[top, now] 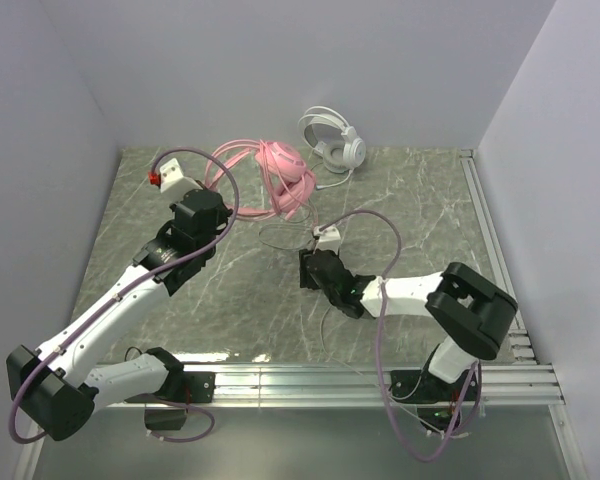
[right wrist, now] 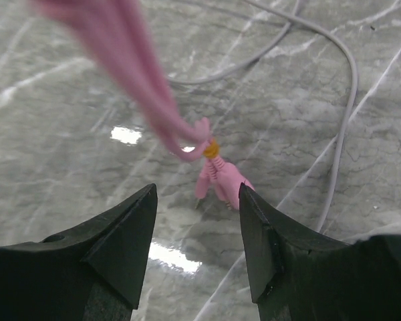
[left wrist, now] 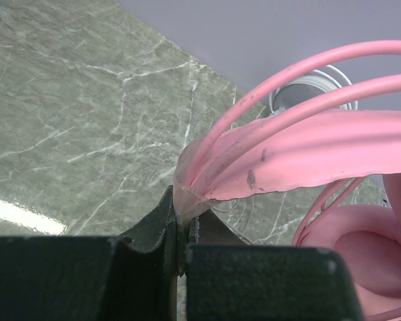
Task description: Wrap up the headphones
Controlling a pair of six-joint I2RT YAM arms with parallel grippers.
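Observation:
The pink headphones [top: 288, 165] are held off the marble table at the back middle, with my left gripper [top: 224, 214] shut on their pink headband [left wrist: 307, 150]; loops of pink cable and an ear cup show beside it in the left wrist view. The pink cable's plug end [right wrist: 227, 179] hangs or lies between the parted fingers of my right gripper, which is open; the pink cable [right wrist: 147, 87] runs up from it, blurred.
White headphones [top: 345, 150] rest against the back wall. Thin grey cable [right wrist: 341, 134] loops over the marble table [top: 160, 330]. Walls bound the back and both sides; the table is clear at front left.

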